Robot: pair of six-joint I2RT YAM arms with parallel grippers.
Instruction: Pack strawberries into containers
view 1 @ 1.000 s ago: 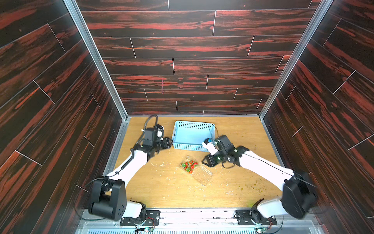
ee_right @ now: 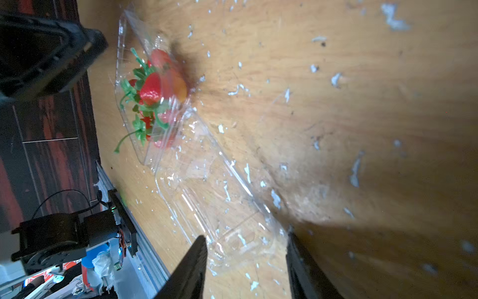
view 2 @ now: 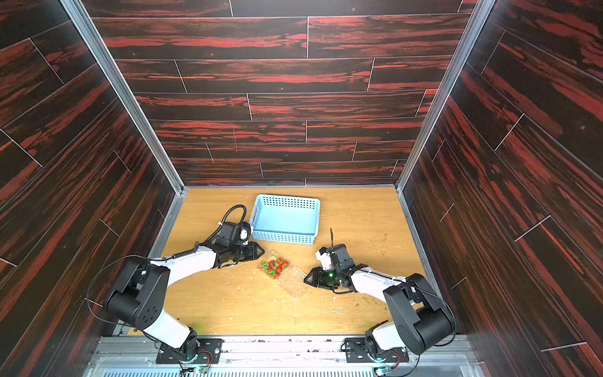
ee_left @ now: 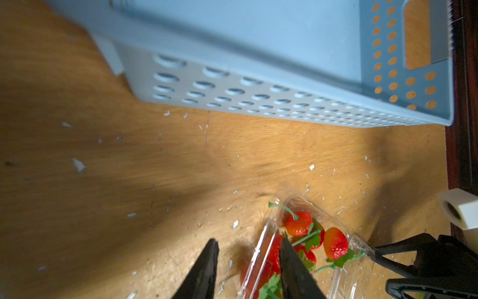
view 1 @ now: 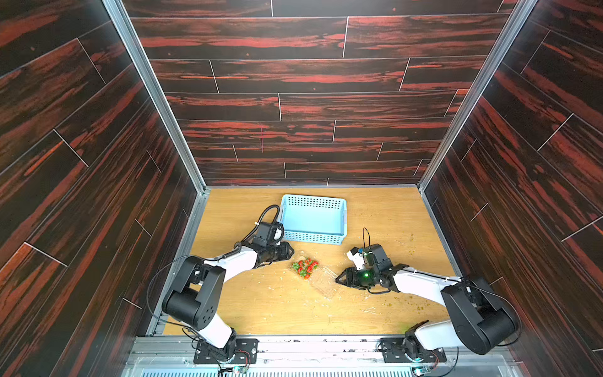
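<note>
A clear plastic container (ee_left: 261, 241) lies on the table, its base holding several red strawberries (view 1: 304, 268) with green leaves. Its transparent lid (ee_right: 214, 199) is folded open flat, pointing toward the front right. My left gripper stands open behind and left of the strawberries, nothing held; the container's near wall shows between its fingers. At the lid's outer end is my right gripper, its fingers (ee_right: 191, 266) apart with the lid's edge showing between them. Whether they touch the lid I cannot tell.
Behind the container stands an empty light-blue basket (view 1: 312, 238) with perforated walls, close to my left gripper. White scraps dot the wooden table (view 1: 263, 308). Free table lies in front and at the back right.
My right gripper has come forward from behind the lid to its outer end. The left gripper has moved forward and right, closer to the strawberries. The container has stayed in place.
</note>
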